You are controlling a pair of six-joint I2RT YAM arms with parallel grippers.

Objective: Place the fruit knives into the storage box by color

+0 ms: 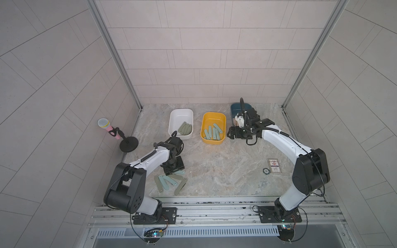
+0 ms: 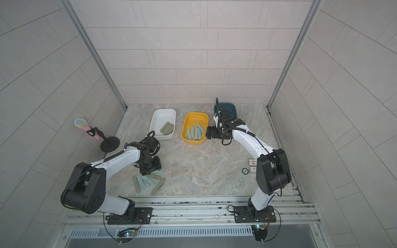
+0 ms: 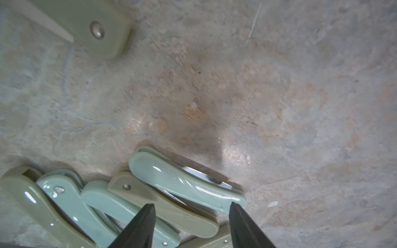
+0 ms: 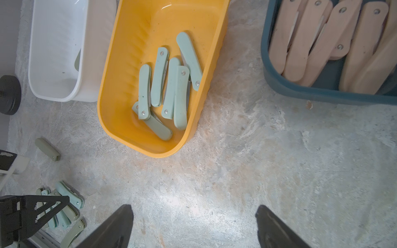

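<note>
My left gripper is part open, fingers apart over a row of folded knives at the front left. A mint knife point(image 3: 186, 181) and an olive knife point(image 3: 161, 202) lie below it; a lone olive knife point(image 3: 95, 29) lies beyond. My right gripper is open and empty, in front of the boxes. The white box point(image 1: 181, 113) holds olive knives point(image 1: 184, 127), the yellow box point(image 4: 124, 132) mint knives point(image 4: 182, 95), and the dark teal box point(image 4: 289, 88) pink knives point(image 4: 306, 45).
A black stand point(image 1: 128, 144) with pink item is at far left. A small card point(image 1: 274, 165) and round object point(image 1: 266, 171) lie at front right. The table's middle point(image 1: 223, 165) is clear.
</note>
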